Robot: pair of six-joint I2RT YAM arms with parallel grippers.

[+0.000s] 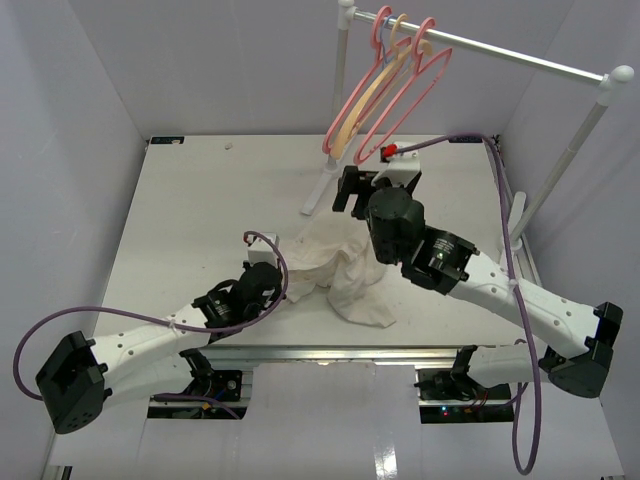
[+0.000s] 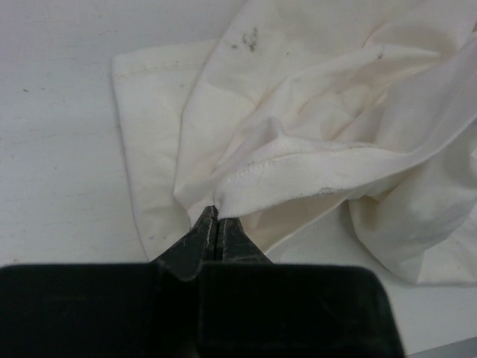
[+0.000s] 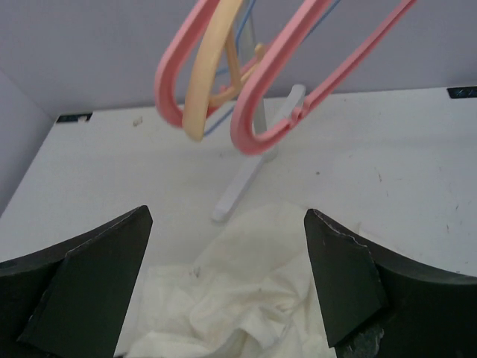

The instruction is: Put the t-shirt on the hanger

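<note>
The white t shirt (image 1: 350,280) lies crumpled on the table. In the left wrist view my left gripper is shut on a folded edge of the shirt (image 2: 313,171). My right gripper (image 1: 355,185) is raised over the back of the shirt, just below the hangers; in the right wrist view its two fingers stand wide apart with nothing between them. Pink hangers (image 3: 261,112) and a wooden-coloured hanger (image 3: 201,89) hang from the white rail (image 1: 480,45), with a blue one among them.
The rack's white foot (image 1: 320,190) lies on the table behind the shirt, and a right-hand post (image 1: 560,170) stands beside my right arm. The table's left part (image 1: 180,220) is clear.
</note>
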